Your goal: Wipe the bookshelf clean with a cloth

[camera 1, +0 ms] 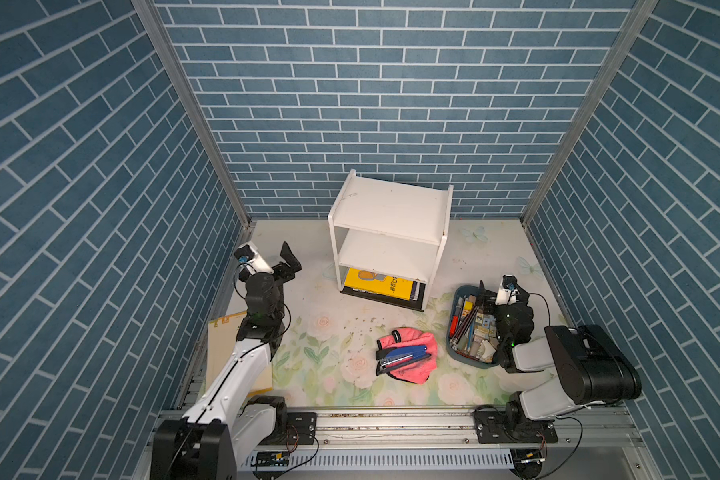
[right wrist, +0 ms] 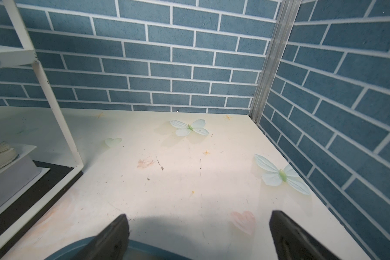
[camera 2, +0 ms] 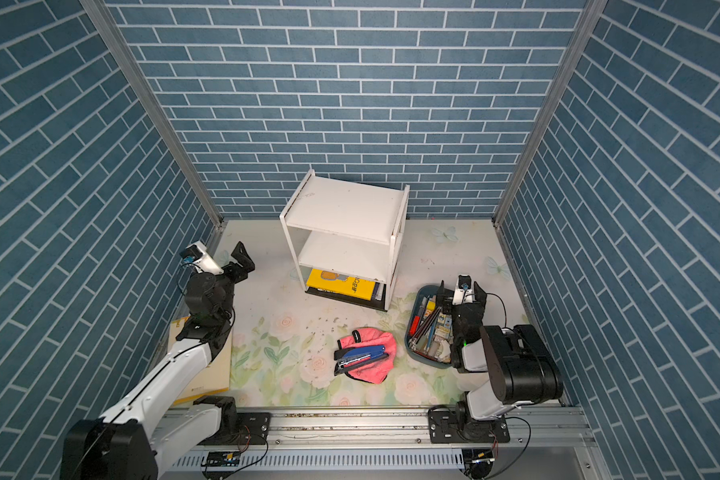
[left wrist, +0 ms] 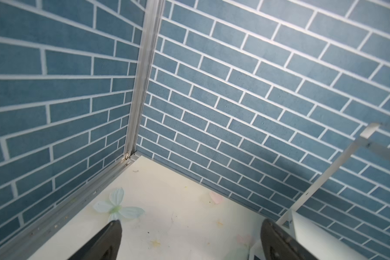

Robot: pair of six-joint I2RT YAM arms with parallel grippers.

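Observation:
A white three-level bookshelf (camera 1: 388, 204) stands at the back centre, its upper two shelves bare and a yellow book (camera 1: 376, 282) on the bottom one. In front lies a pink cloth (camera 1: 416, 368) with a blue stapler-like object (camera 1: 404, 356) on it. My left gripper is raised left of the shelf, open and empty, facing the back left corner. My right gripper is open with nothing between its fingers, at the bin right of the shelf.
A grey bin (camera 2: 412, 348) of pens and small items sits at the right front. Cream boards or folders (camera 2: 208, 376) lie at the left edge. The table centre-left and back corners are clear.

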